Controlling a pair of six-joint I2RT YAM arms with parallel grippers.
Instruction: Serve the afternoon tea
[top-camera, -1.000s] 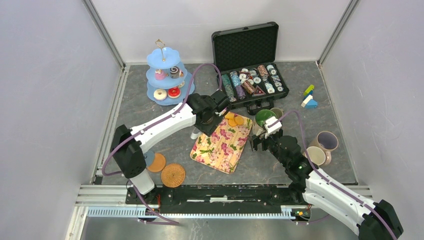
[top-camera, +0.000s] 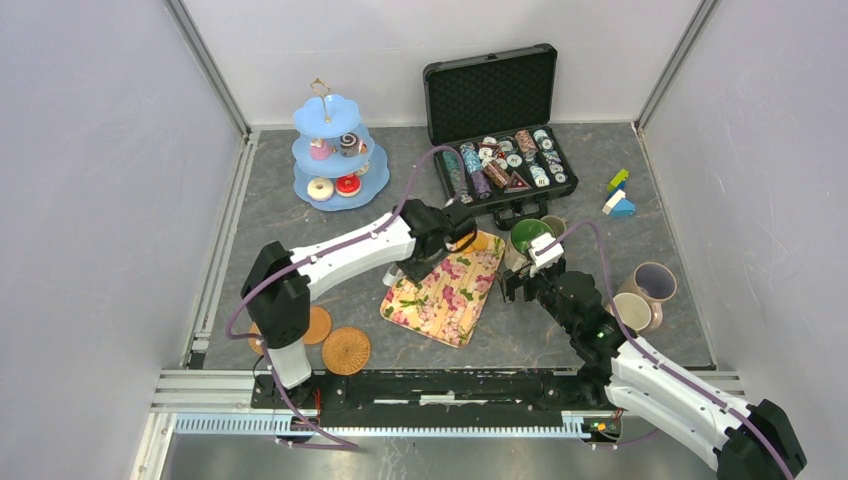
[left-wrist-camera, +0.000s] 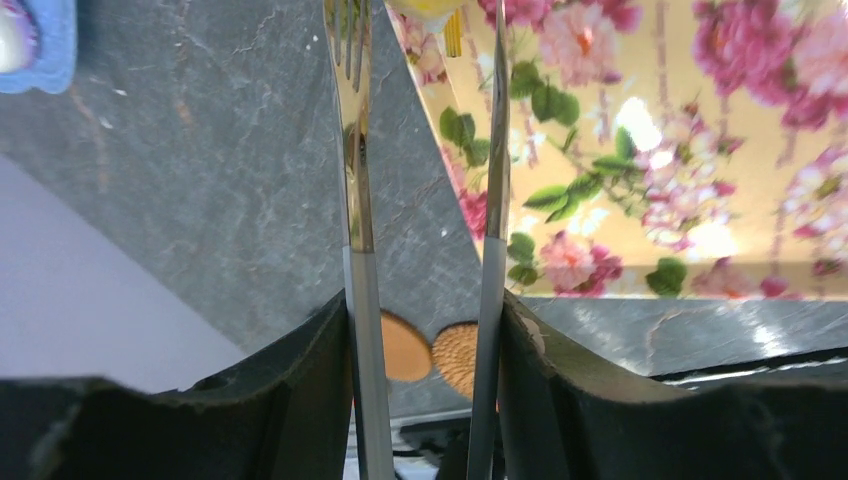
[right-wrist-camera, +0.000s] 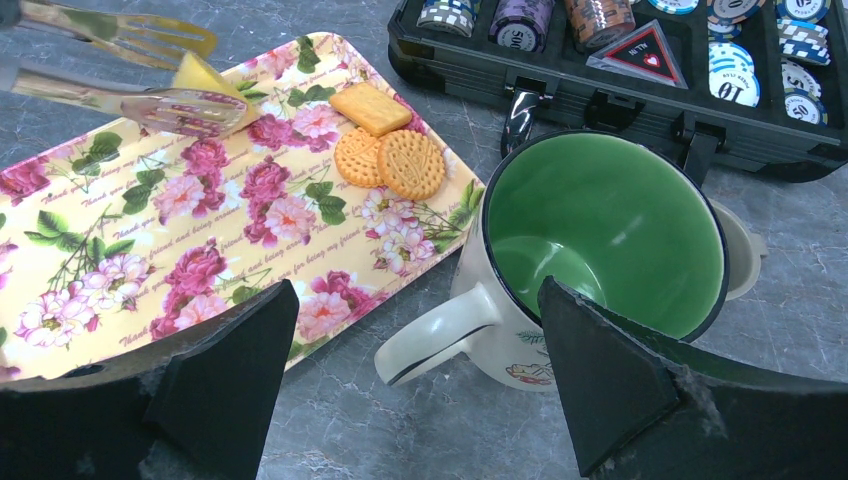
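My left gripper has the metal tongs (left-wrist-camera: 363, 280) between its fingers, one tong arm against each, with the forked tips spread apart. In the right wrist view a yellow piece of food (right-wrist-camera: 206, 78) sits between the tong tips, at the flowered tray's (right-wrist-camera: 215, 300) upper left edge; a firm grip on it cannot be made out. Biscuits (right-wrist-camera: 410, 165) lie in the tray's far corner. My right gripper is open, with the handle of a white mug (right-wrist-camera: 430, 340), green inside, in the gap between its fingers.
Behind the tray stands an open poker-chip case (top-camera: 510, 175). A blue tiered stand (top-camera: 325, 160) with cakes and donuts is at the back left. Round coasters (top-camera: 346, 350) lie front left. More mugs (top-camera: 650, 285) and toy blocks (top-camera: 618, 200) are on the right.
My left arm has moved right and slightly forward, bringing its gripper farther over the tray's back left part; the biscuits are now partly covered. The right arm has stayed still.
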